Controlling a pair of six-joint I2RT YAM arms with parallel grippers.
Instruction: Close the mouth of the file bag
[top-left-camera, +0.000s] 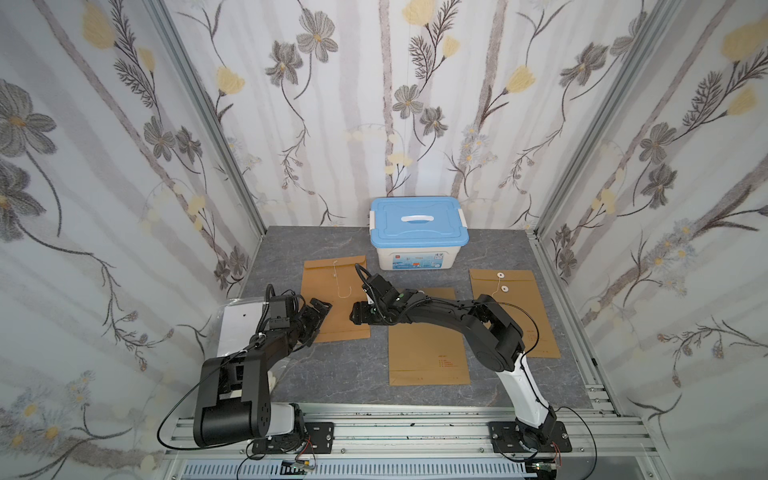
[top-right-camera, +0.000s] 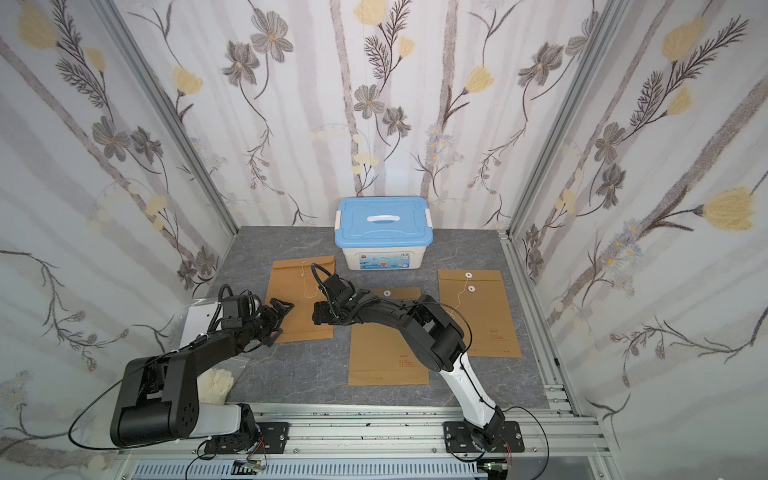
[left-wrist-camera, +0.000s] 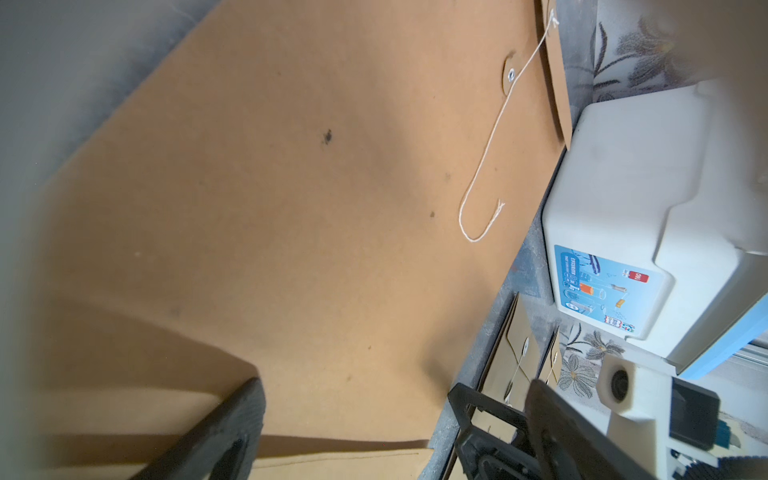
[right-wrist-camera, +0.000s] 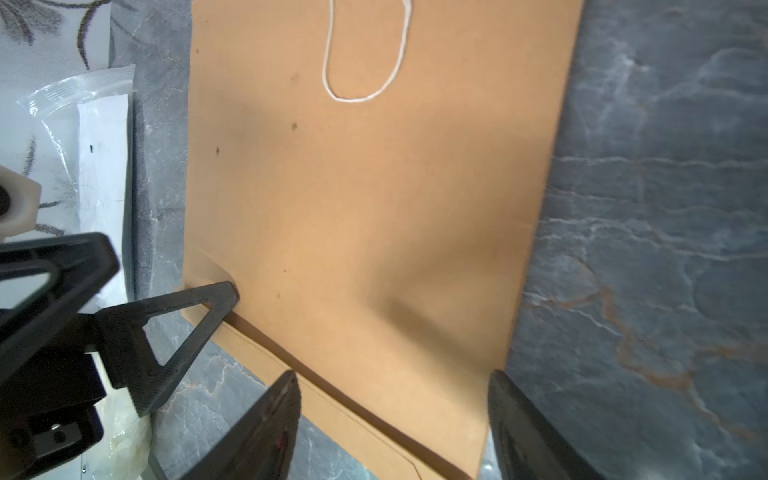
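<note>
The brown file bag (top-left-camera: 336, 292) lies flat at the left of the table, its white string (left-wrist-camera: 489, 152) loose across the far part. Along its near end a narrow brown strip (right-wrist-camera: 320, 404) stands slightly off the body, with a dark gap between. My left gripper (top-left-camera: 317, 322) is open over the bag's near left part. One of its fingertips (right-wrist-camera: 226, 294) is at the strip's left end; contact cannot be told. Over the near right corner, my right gripper has its fingers apart, one above the strip and the other by the right edge, nothing between them.
Two more brown file bags lie to the right, one in the middle (top-left-camera: 428, 352) under my right arm, one farther right (top-left-camera: 528, 308). A white box with a blue lid (top-left-camera: 418, 220) stands behind. White packets (top-left-camera: 240, 326) sit left of my left arm.
</note>
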